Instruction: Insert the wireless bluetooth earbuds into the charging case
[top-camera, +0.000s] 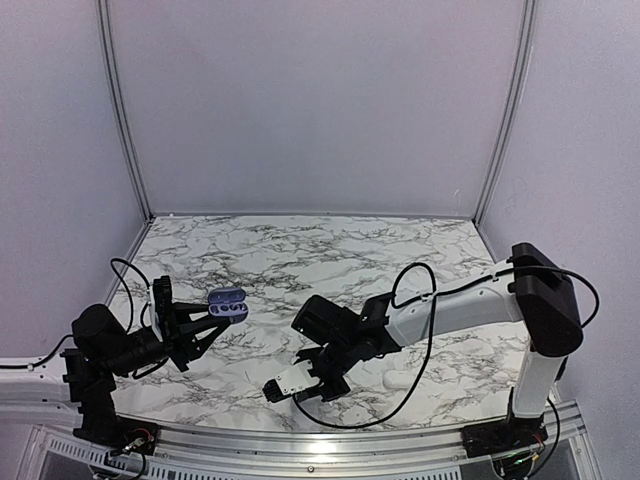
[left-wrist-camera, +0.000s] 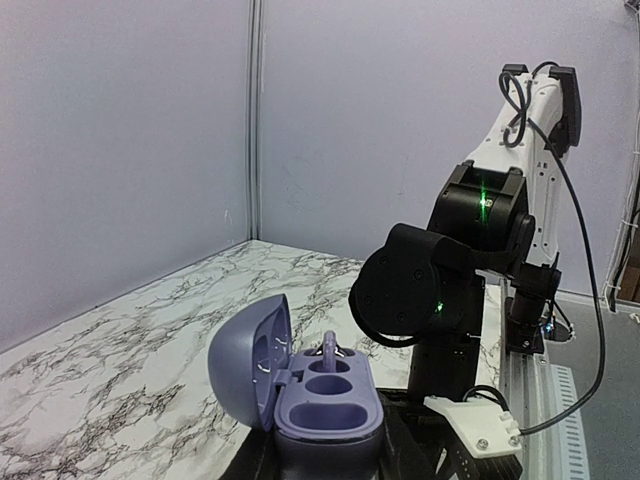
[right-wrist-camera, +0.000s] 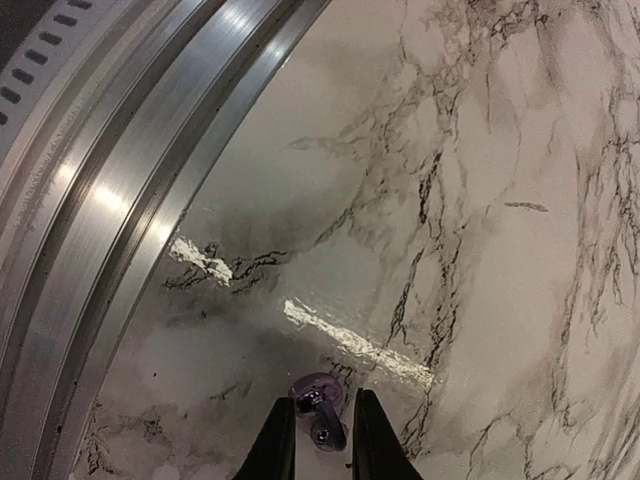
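Note:
The purple charging case has its lid swung up, and my left gripper is shut on its body. In the left wrist view a slim purple upright piece stands at the rear socket; whether it is an earbud cannot be told. The sockets nearer that camera look empty. A dark purple earbud lies on the marble table in the right wrist view. My right gripper points down over it, part open, its fingertips on either side with a gap showing. The arm hides this earbud from above.
A metal rail runs along the table's near edge, close to the right gripper. A pale, white object lies right of the right gripper. The far table is clear, and a cable loops beside the right arm.

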